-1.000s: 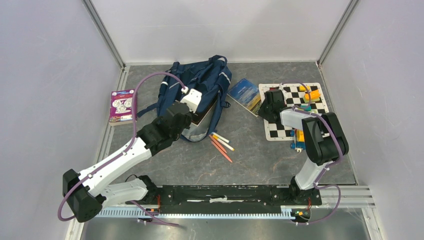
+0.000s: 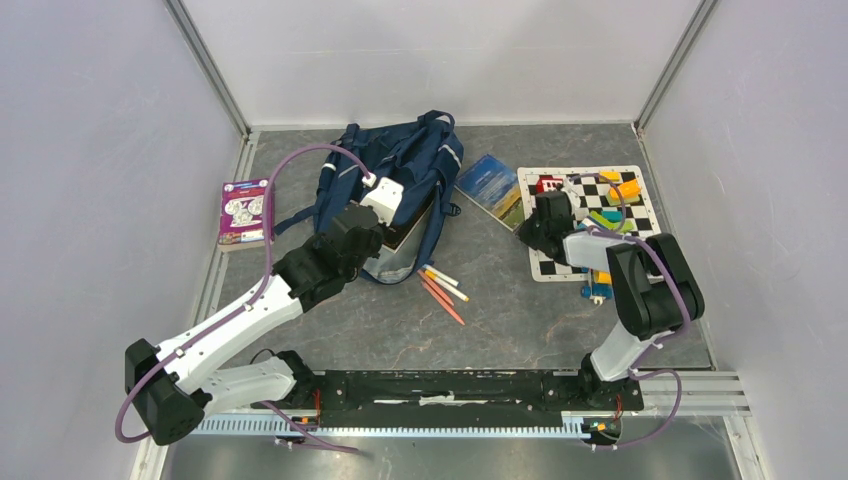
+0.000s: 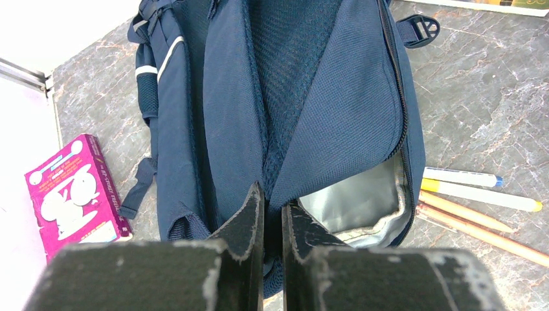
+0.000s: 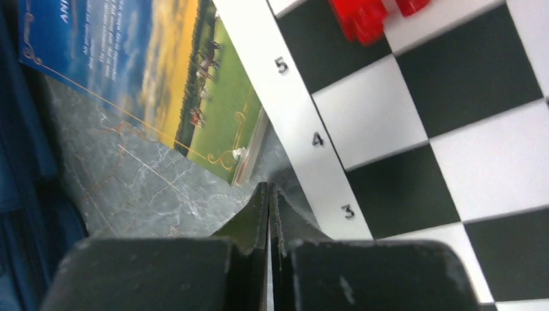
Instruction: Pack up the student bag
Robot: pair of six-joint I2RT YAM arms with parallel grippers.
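Observation:
The thin Animal Farm book [image 4: 175, 71] lies flat, its right edge against or under the chessboard's border. My right gripper is shut with nothing between its fingers. Its tips stand just off the book's worn near corner, in front of it. In the top view the same book [image 2: 490, 187] shows between bag and board. The navy student bag [image 2: 410, 150] lies on its back area with its grey-lined mouth facing the front. My left gripper is shut on a fold of the bag's fabric at that mouth.
The chessboard [image 2: 543, 266] with several toy blocks fills the right side. Markers and pencils [image 2: 443, 297] lie before the bag. A magenta box [image 3: 74, 194] sits at the far left. Bare floor [image 2: 500, 310] stretches across the front middle.
My right gripper closed at the thin Animal Farm book but missed it, and its fingers met on nothing. The right gripper's tips now sit just beyond the book's corner, which was at them before. The left arm and bag have stayed put.

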